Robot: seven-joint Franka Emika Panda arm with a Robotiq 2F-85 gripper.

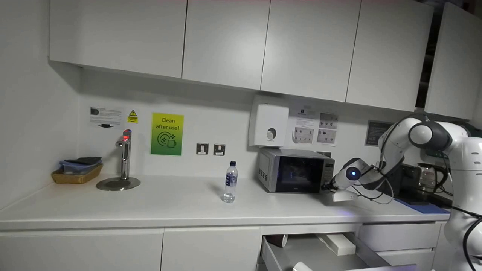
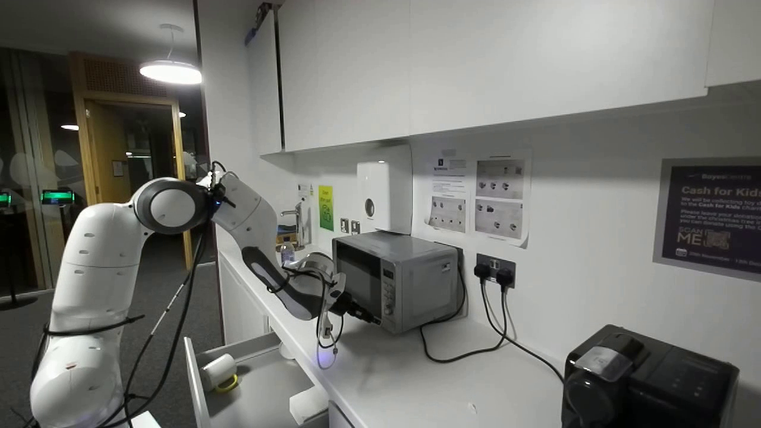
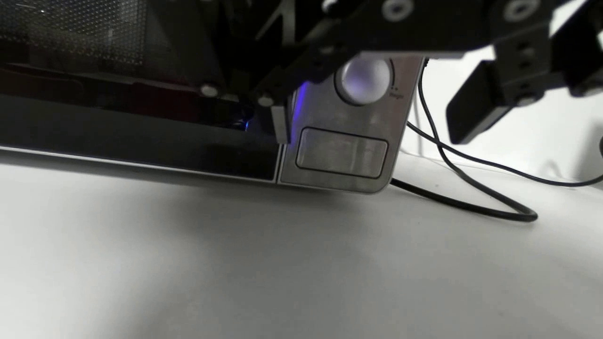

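The silver microwave [image 1: 296, 171] stands on the counter with its dark door shut. In the wrist view its round knob [image 3: 364, 79] and the rectangular button [image 3: 342, 151] below it are in sight. My gripper is in front of that control panel, its fingers spread apart. One finger [image 3: 281, 121] is at the seam between door and panel; whether it touches is hard to tell. The other finger [image 3: 477, 104] stands out past the microwave's right side. Nothing shows held between them. In the second exterior view the gripper [image 2: 374, 318] is by the panel's lower part.
Below the counter a drawer [image 1: 298, 257] is open, with cups and a white box [image 1: 339, 244] inside. A water bottle [image 1: 230, 183] stands left of the microwave. Black cables [image 2: 456, 356] lie at its right. A coffee machine [image 2: 642, 378] is farther right. The left counter is mostly clear.
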